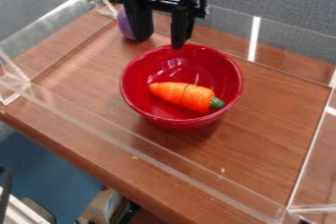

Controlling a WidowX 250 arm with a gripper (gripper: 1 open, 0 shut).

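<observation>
An orange carrot (183,95) with a green top lies inside a red bowl (217,64) near the middle of the wooden table. My black gripper (156,29) hangs above the back rim of the bowl, its two dark fingers spread apart with nothing seen between them. A purple object (126,27) sits behind it, partly hidden by the gripper.
Clear plastic walls (276,37) edge the wooden table (79,135). Bare tabletop lies to the left, front and right of the bowl. The floor shows at the lower left.
</observation>
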